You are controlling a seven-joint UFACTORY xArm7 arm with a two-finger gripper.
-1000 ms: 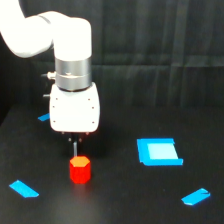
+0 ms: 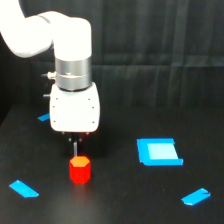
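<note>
A small red block (image 2: 80, 171) with a six-sided top face stands upright on the dark table, left of centre. Right above and slightly behind it is my gripper (image 2: 76, 150), pointing down below the white hand (image 2: 74, 108). The fingers are dark and thin against the black background, so their spacing is hard to make out. Whether they touch the block does not show clearly. To the right lies a square outlined in blue tape (image 2: 145, 154) with a pale, whitish patch (image 2: 162, 151) inside; nothing stands on it.
Short strips of blue tape lie flat on the table: one at the front left (image 2: 23, 189), one at the front right (image 2: 196, 197), and a small one behind the arm at left. Bare table (image 2: 120, 190) separates the block from the square. A dark curtain (image 2: 150, 60) hangs behind.
</note>
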